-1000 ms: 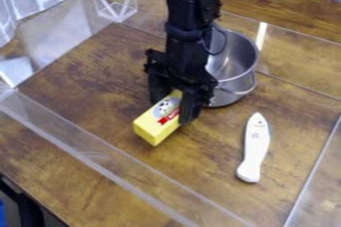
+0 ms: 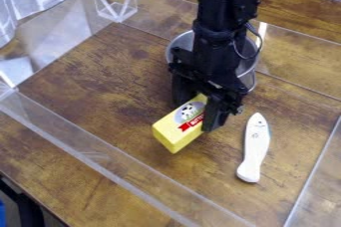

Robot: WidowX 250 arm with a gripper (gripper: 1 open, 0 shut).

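The black gripper hangs over the middle of the table, low at the back end of a yellow box with a red label and a small cartoon figure. Its fingers appear to reach to the box, but the dark shapes hide whether they are closed on it. A metal bowl stands behind the gripper, largely hidden by it. A white elongated object lies on the wooden table to the right of the box.
Clear plastic edges or panels run along the lower left and right of the table. The wooden surface to the left of the gripper is bare.
The gripper has moved to the right, and the yellow box has shifted right along with it, toward the white object. The bowl is now more hidden behind the arm.
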